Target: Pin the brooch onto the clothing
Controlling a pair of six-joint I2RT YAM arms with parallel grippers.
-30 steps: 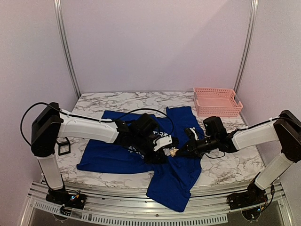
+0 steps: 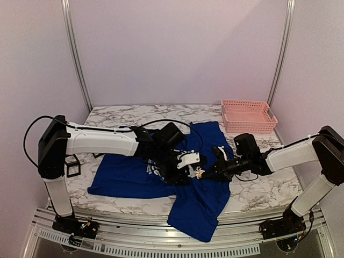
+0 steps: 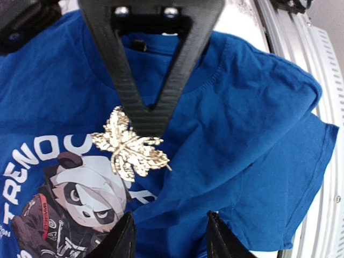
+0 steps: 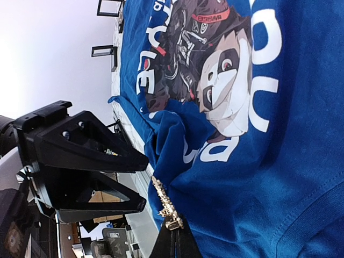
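A gold leaf-shaped brooch [image 3: 129, 145] is held at the tips of my right gripper, which is shut on it; in the top view it shows as a small gold shape [image 2: 199, 174]. Below lies the blue shirt [image 2: 121, 180], with white lettering and a panda print [image 3: 80, 196]. My left gripper is open, its fingers low in its own view, over the cloth. In the right wrist view its two fingers stand apart just left of the brooch, with nothing between them. Whether the brooch touches the cloth I cannot tell.
A pink basket [image 2: 248, 127] stands at the back right. Bare marble table [image 2: 145, 113] shows behind the shirt and at both sides. Small dark frames [image 2: 72, 167] lie at the left. A metal rail runs along the front edge.
My left arm's wrist has risen slightly in the top view over the last second. The right arm and the brooch are nearly unchanged.
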